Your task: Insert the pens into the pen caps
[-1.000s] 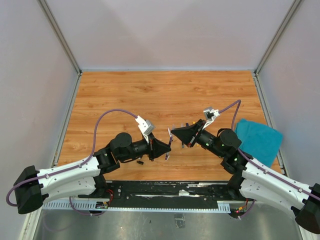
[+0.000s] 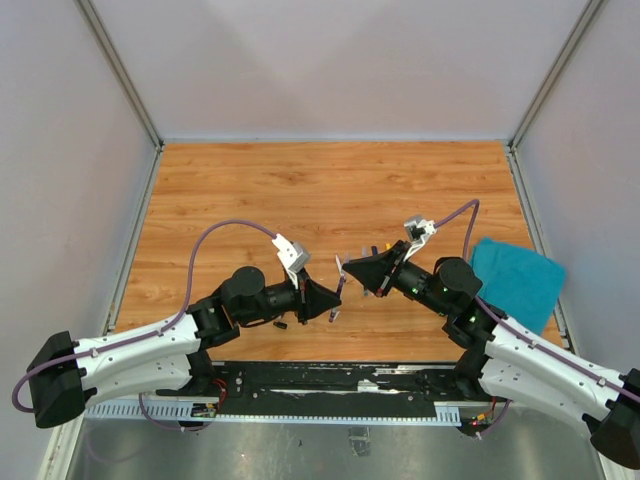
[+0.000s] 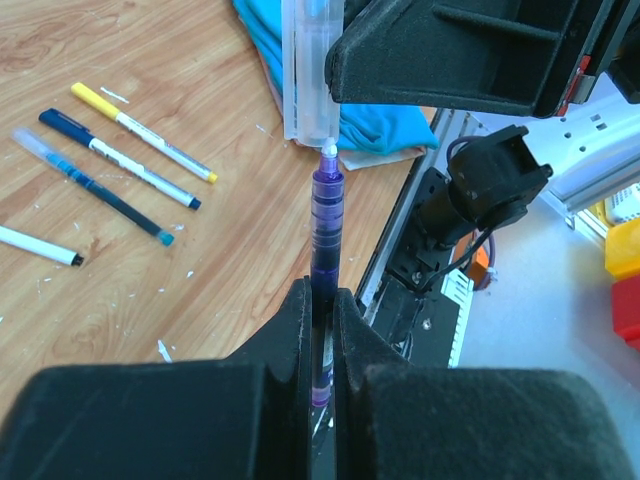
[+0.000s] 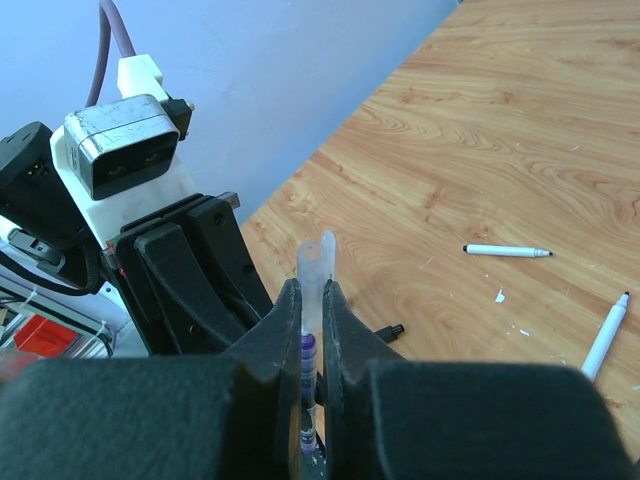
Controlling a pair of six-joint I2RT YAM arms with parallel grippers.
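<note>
My left gripper is shut on a purple pen [image 3: 327, 230], which stands nearly upright with its pale tip up. Above it my right gripper [image 2: 347, 266] is shut on a clear cap [image 3: 312, 75]. In the left wrist view the pen's tip meets the cap's lower end; the purple barrel is below the cap. Seen from the right wrist, the clear cap [image 4: 315, 265] rises between the fingertips, with the purple barrel [image 4: 308, 390] beneath. Whether the tip is inside the cap's mouth or only touching it is hard to tell.
On the table lie a yellow pen [image 3: 145, 132], a dark blue pen [image 3: 120, 158], a teal pen [image 3: 95, 187] and white pens [image 4: 508, 250]. A dark cap [image 4: 390, 332] lies near the left gripper. A turquoise cloth [image 2: 517, 284] covers the right edge. The back of the table is clear.
</note>
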